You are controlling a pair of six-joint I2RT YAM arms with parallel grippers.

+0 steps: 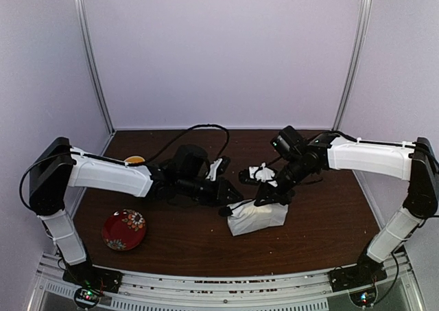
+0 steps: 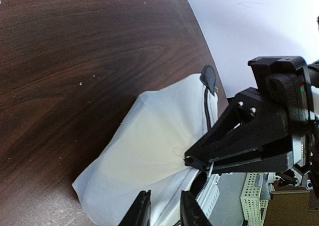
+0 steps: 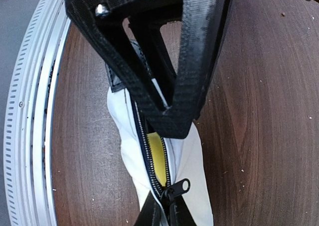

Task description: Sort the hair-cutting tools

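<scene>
A white zippered pouch (image 1: pixel 259 220) lies on the table toward the front. Its zipper is partly open in the right wrist view, with something yellow (image 3: pixel 158 158) showing inside. My right gripper is shut on the pouch's zipper edge, close to the slider (image 3: pixel 177 187). Above the pouch's other end, my left gripper stands part open, a gap between its fingertips. White pouch fabric (image 2: pixel 149 136) shows beyond those fingers; whether they touch it I cannot tell. No hair cutting tools can be made out.
On the left of the table sits a red flowered dish (image 1: pixel 115 228). An orange round object (image 1: pixel 134 160) is partly hidden behind the left arm. Both arms crowd the middle; the table's front right stretch is bare.
</scene>
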